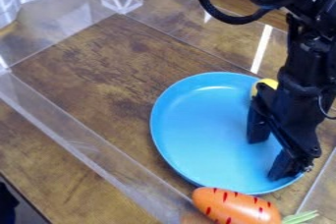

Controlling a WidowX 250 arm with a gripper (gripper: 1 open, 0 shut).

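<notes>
A blue plate (197,130) lies on the wooden surface at centre right. My black gripper (273,144) reaches down over the plate's right half, its fingers open, the tips low at the plate. A yellow object (265,84), mostly hidden behind the gripper, sits at the plate's back right. An orange toy carrot (234,206) with pale green leaves lies just in front of the plate, at the bottom edge of the view.
Clear plastic walls (92,169) border the wooden floor (105,81) on the left and back. The wood left of the plate is bare. A black cable loops above.
</notes>
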